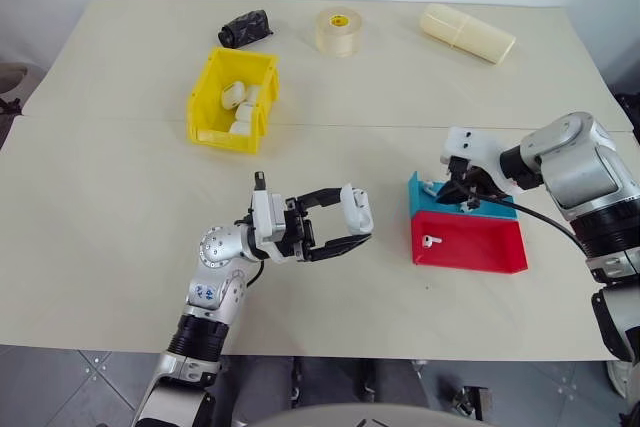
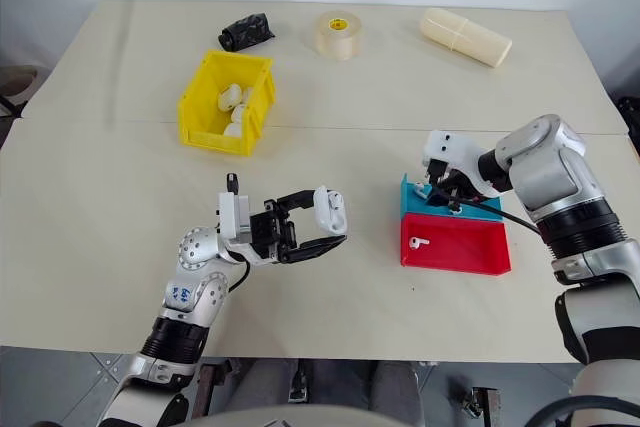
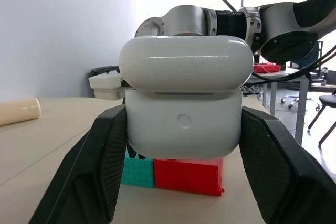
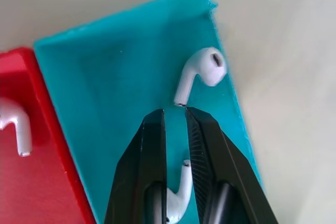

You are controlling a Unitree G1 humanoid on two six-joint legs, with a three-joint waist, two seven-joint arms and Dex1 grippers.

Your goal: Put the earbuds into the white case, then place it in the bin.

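Note:
The white case (image 3: 184, 124) is gripped at both sides by my left gripper (image 1: 356, 215), raised left of the coloured boxes; its seam and round button face the left wrist camera. In the right wrist view, my right gripper is slightly open over the teal box (image 4: 100, 98), nothing held at its tips. One white earbud (image 4: 209, 66) lies ahead of the fingertips near the wall. Another earbud (image 4: 178, 205) shows beneath the fingers, partly hidden by them. A third earbud (image 4: 21, 129) is in the red box (image 4: 44, 182). The yellow bin (image 1: 195, 127) holds several white cases.
Along the back of the table are a black bundle (image 1: 245, 29), a tape roll (image 1: 338, 35) and a cream cylinder (image 1: 467, 33). A black cable (image 1: 540, 215) crosses above the teal box from the right arm. Clear tabletop separates the yellow bin from the boxes.

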